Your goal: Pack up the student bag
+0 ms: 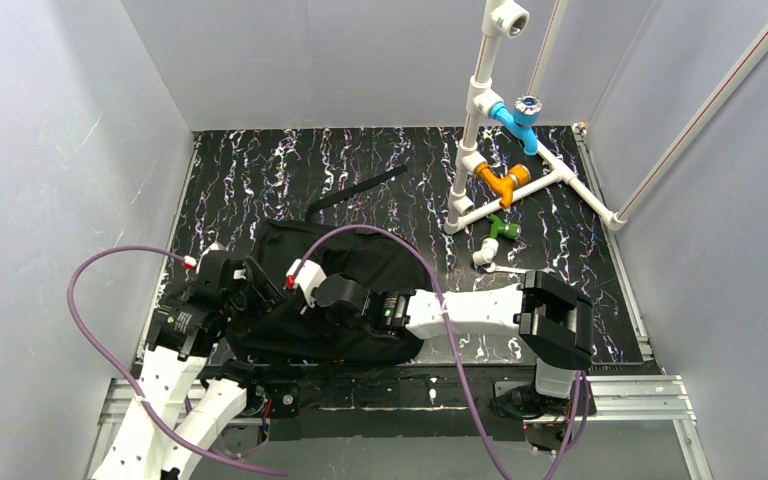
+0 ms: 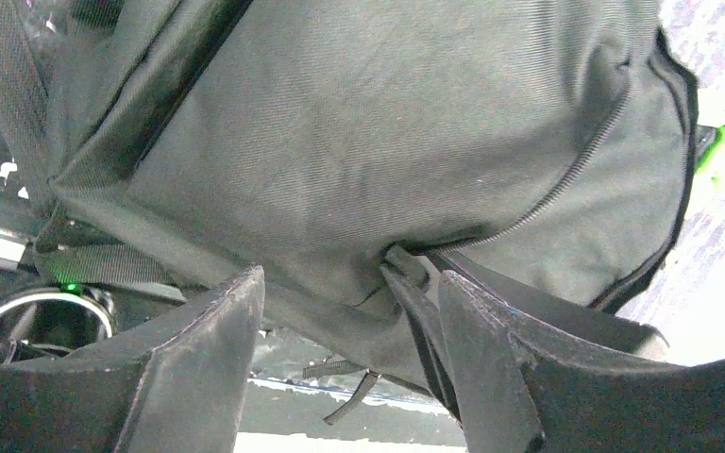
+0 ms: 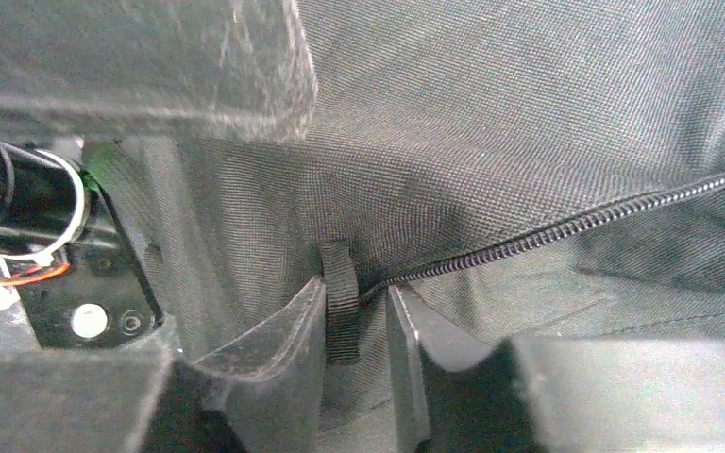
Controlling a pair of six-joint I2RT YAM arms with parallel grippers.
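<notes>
The black bag (image 1: 385,262) lies flat on the table, partly covered by both arms. Its toothed zipper (image 3: 529,243) runs to a ribbed pull tab (image 3: 341,260) in the right wrist view. My right gripper straddles that tab, which lies close to one finger; a gap shows on the other side, so the fingers are partly open. Over the bag's left part, my left gripper is open, with bag fabric below and no grip on it. In the left wrist view a fold of the bag (image 2: 415,283) lies close to one finger.
A black strap (image 1: 360,190) stretches out behind the bag. To the right stands a white pipe frame (image 1: 505,205) with blue, orange and green fittings (image 1: 500,230). The back left of the table is bare. Both arms are close together over the bag.
</notes>
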